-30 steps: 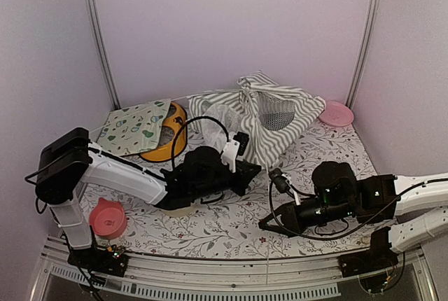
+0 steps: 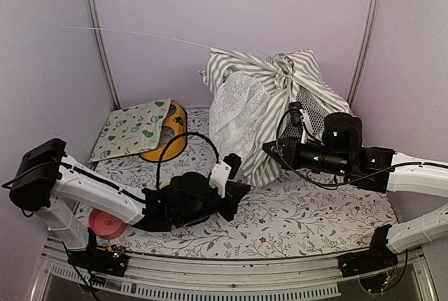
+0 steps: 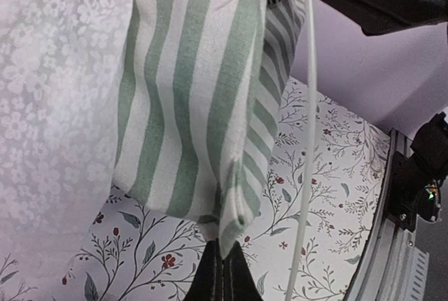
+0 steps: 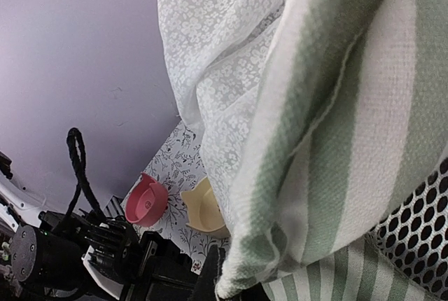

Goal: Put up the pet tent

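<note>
The striped tent fabric with white lace and a grey mesh panel stands bunched up at the back right. My left gripper is shut on a fold of the striped cloth's lower corner. A thin white rod passes beside it, and another stretch runs leftward from the tent top. My right gripper is shut at the striped cloth, whose folded edge reaches down to its fingertips.
At the left lie an orange object under a patterned pad and a pink bowl; a cream bowl is mostly behind my left arm. The front middle table is clear.
The tent fabric has risen and spread rightward, hiding the pink plate at the back right. My right gripper has moved up to the cloth; my left has shifted toward the front and slightly left.
</note>
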